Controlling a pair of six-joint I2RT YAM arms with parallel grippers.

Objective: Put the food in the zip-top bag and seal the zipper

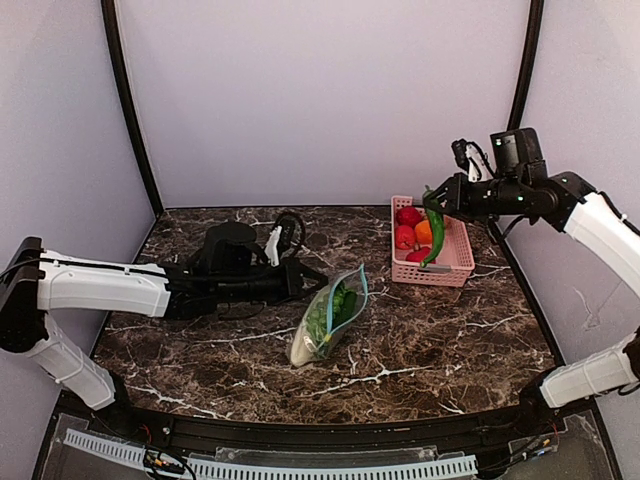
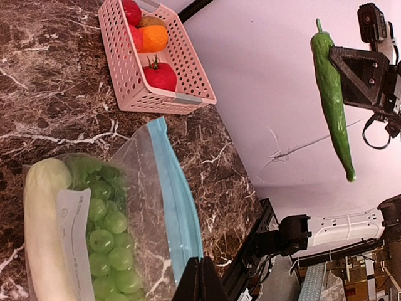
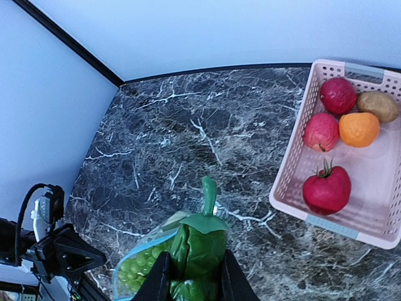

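A clear zip top bag [image 1: 325, 325] with a blue zipper lies mid-table, holding green grapes [image 2: 113, 244] and a long pale vegetable [image 2: 42, 219]. My left gripper [image 1: 310, 279] is shut on the edge of the bag's upper opening. My right gripper [image 1: 440, 196] is raised over the table in front of the basket, shut on a long green pepper [image 2: 331, 106] that hangs downward. The pink basket [image 3: 376, 188] holds a tomato [image 3: 326, 191], an orange [image 3: 359, 129], red fruits [image 3: 321, 132] and a potato [image 3: 377, 105].
The table [image 1: 210, 360] is clear left of and in front of the bag, and between bag and basket. Walls border the back and both sides.
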